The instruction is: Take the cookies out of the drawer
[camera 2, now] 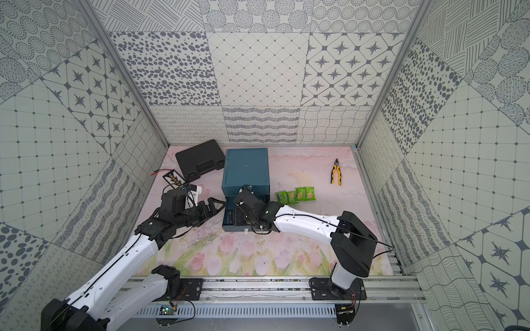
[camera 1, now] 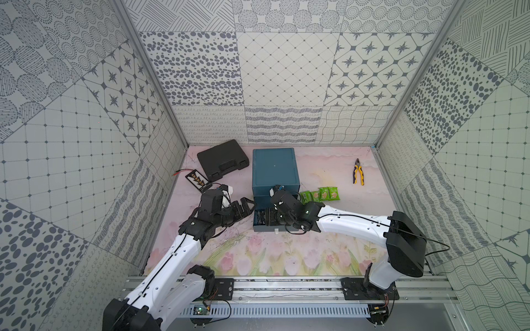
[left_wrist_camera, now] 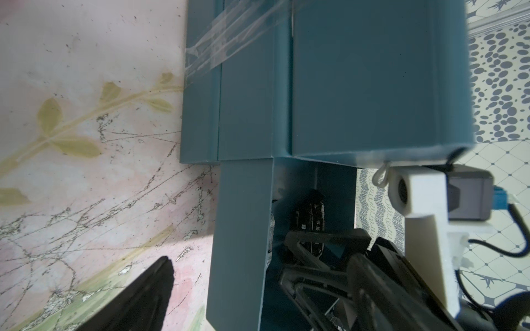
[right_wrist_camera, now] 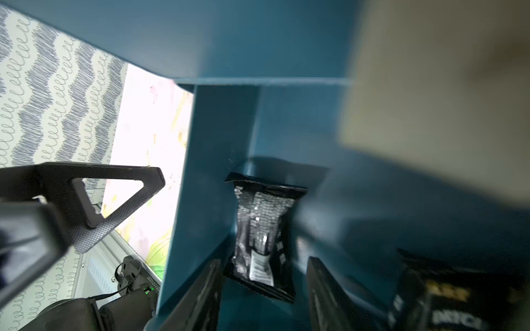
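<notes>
The blue cabinet's drawer [camera 1: 257, 227] is pulled out at the front. Inside lies a black cookie packet [right_wrist_camera: 264, 234], near one side wall in the right wrist view. A second black packet [right_wrist_camera: 455, 295] shows partly at lower right. My right gripper is open over the drawer, its two fingertips on either side of the near end of the first packet; no grip on it shows. My left gripper [camera 1: 248, 205] stands open just left of the drawer, and its fingers appear wide apart in the left wrist view.
Several green packets [camera 1: 325, 193] lie right of the cabinet [camera 1: 275, 168]. A black case [camera 1: 223, 159] and a small tray of bits [camera 1: 196, 179] are at back left; yellow pliers [camera 1: 358, 172] at far right. The table front is clear.
</notes>
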